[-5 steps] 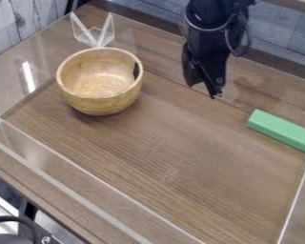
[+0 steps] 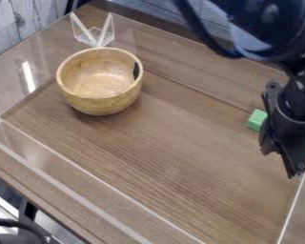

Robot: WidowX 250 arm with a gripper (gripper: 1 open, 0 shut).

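My black gripper (image 2: 280, 152) hangs at the right edge of the view, low over the wooden table (image 2: 155, 172), in front of a green block (image 2: 257, 122) that it mostly hides. Its fingers look close together, with nothing visible held between them. A wooden bowl (image 2: 98, 92) stands upright at the upper left, well apart from the gripper.
A clear folded plastic piece (image 2: 94, 33) lies behind the bowl. The middle and front of the table are bare. A pale wall borders the table at the back and left.
My gripper has moved from the back middle of the table toward the right and front, and it now covers most of the green block, which was in plain view before.
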